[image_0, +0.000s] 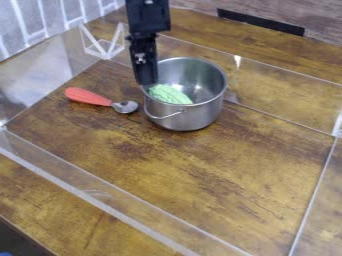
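Note:
A steel pot (193, 112) with a wire handle stands on the wooden table, holding a pale green object (170, 94). To its left lies a spoon with a red handle (88, 97), its metal bowl close to the pot. My dark gripper (146, 74) hangs at the pot's upper left rim, above and behind the green object; whether its fingers are apart or together is hard to see.
Clear plastic walls (309, 215) surround the work area. The wooden table (227, 180) is bare in front of the pot and to its right. A grey-and-white brick-patterned wall is at the upper left.

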